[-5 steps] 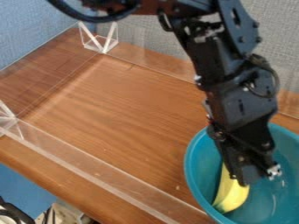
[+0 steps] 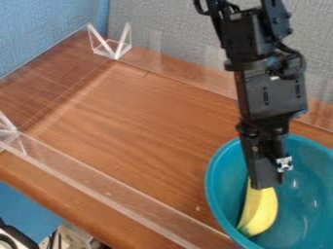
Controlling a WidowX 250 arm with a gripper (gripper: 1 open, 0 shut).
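My black gripper (image 2: 267,169) hangs from the top of the view over a teal bowl (image 2: 216,180) at the bottom right, its fingertips inside or just above the bowl. A yellow banana (image 2: 259,211) lies in the bowl, just below the fingertips, its upper end partly hidden behind them. I cannot tell how far apart the fingers are or whether they touch the banana.
The wooden table (image 2: 136,126) is clear to the left, with clear strips along its edges. A clear plastic bracket (image 2: 109,41) stands at the back left, another at the left edge. Walls close off the back.
The arm has moved up and away toward the back, now more upright and narrower in view, showing more of the banana. The banana lies in about the same place.
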